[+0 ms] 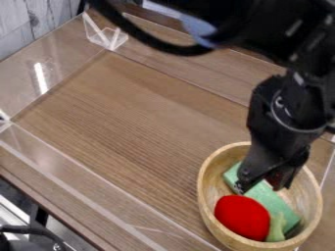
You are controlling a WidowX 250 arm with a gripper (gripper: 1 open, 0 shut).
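My black gripper (pixel 281 167) hangs over the back part of a pale wooden bowl (pixel 213 193) at the lower right. It is shut, and I see nothing held between its fingers. Inside the bowl are a red round object (pixel 242 218) at the front left and a green block (pixel 265 204) behind it, with a light green piece (pixel 276 229) beside the red one. The gripper hides part of the bowl's back and the green block's far end.
The wooden table (pixel 112 127) is clear across its middle and left. A clear plastic piece (pixel 108 29) stands at the upper left edge. Dark cables (pixel 33 235) lie off the table at the lower left.
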